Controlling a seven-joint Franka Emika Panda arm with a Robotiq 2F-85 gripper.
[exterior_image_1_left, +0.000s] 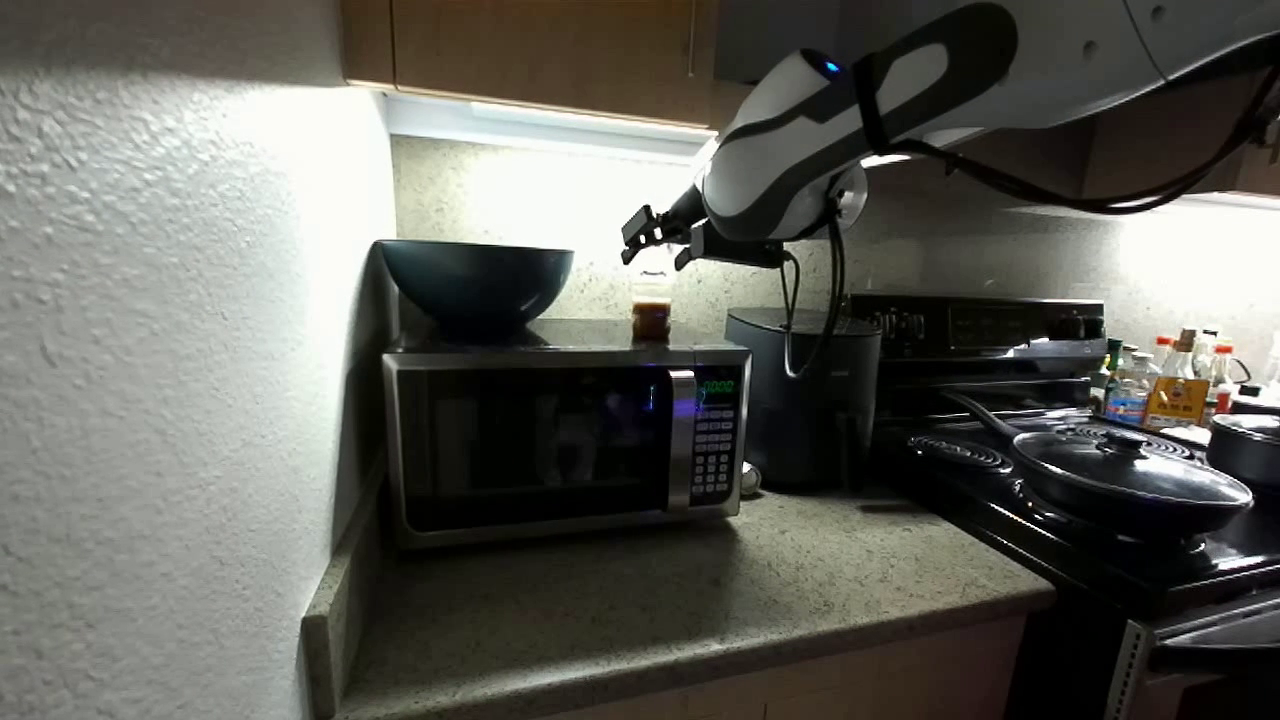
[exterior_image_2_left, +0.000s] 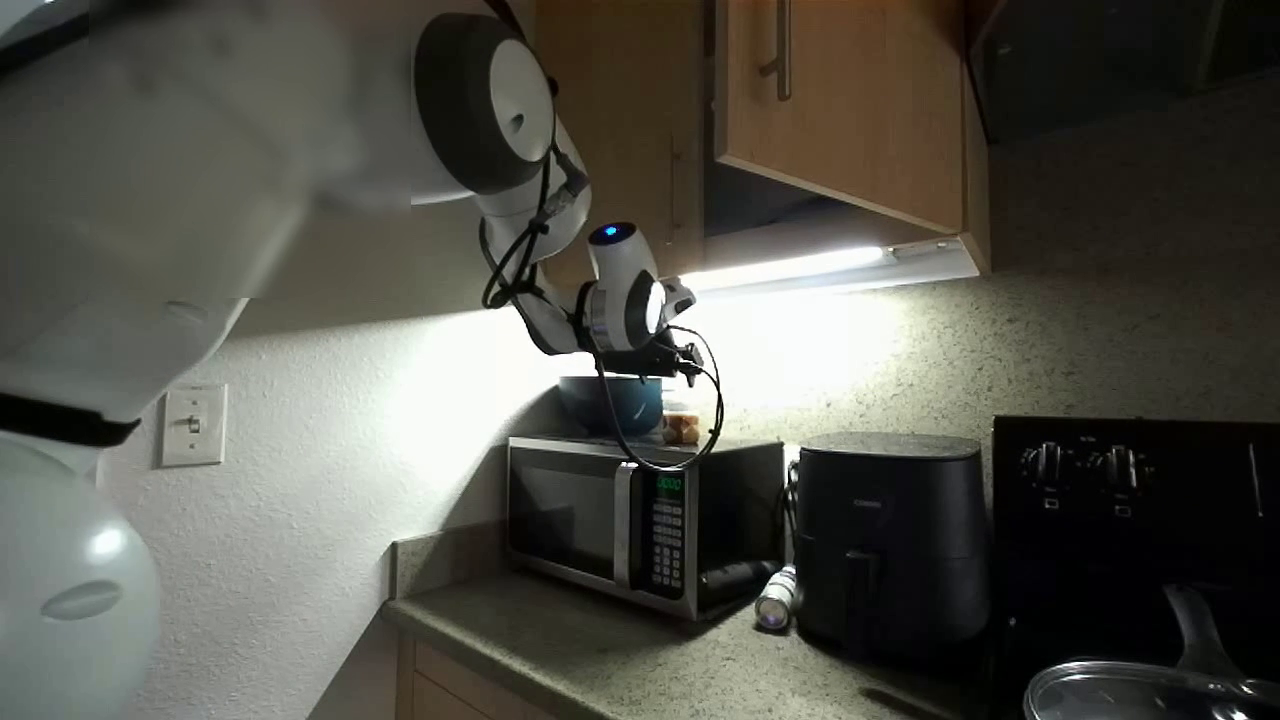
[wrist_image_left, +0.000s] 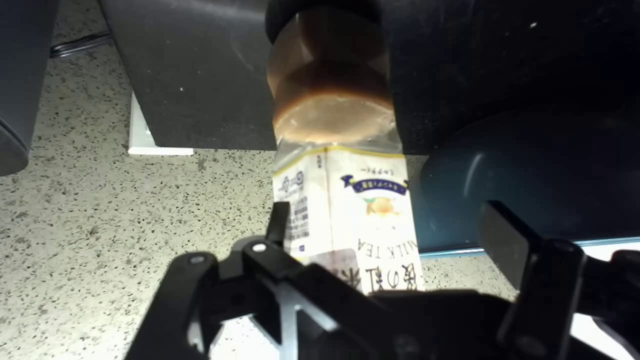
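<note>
A milk tea bottle (exterior_image_1_left: 651, 318) with brown contents stands on top of the microwave (exterior_image_1_left: 564, 446). Around its upper end is my gripper (exterior_image_1_left: 656, 256), open. The wrist view gives a close look at the bottle (wrist_image_left: 354, 204), its white printed label lying across the space between the spread fingers. One finger (wrist_image_left: 279, 223) appears at the label's left edge, while the opposite finger (wrist_image_left: 507, 243) is well apart on the right. Whether the left one touches the bottle I cannot tell. In exterior view 2 the gripper's fingers are mostly obscured, with the bottle (exterior_image_2_left: 680, 428) partly visible below.
A dark teal bowl (exterior_image_1_left: 476, 283) sits left of the bottle on the microwave. Right of the microwave stands a black air fryer (exterior_image_1_left: 801, 396), and farther right a lidded pan (exterior_image_1_left: 1128, 474) is on the stove. Cabinets (exterior_image_1_left: 540, 60) hang above. The front counter (exterior_image_1_left: 672, 600) is clear.
</note>
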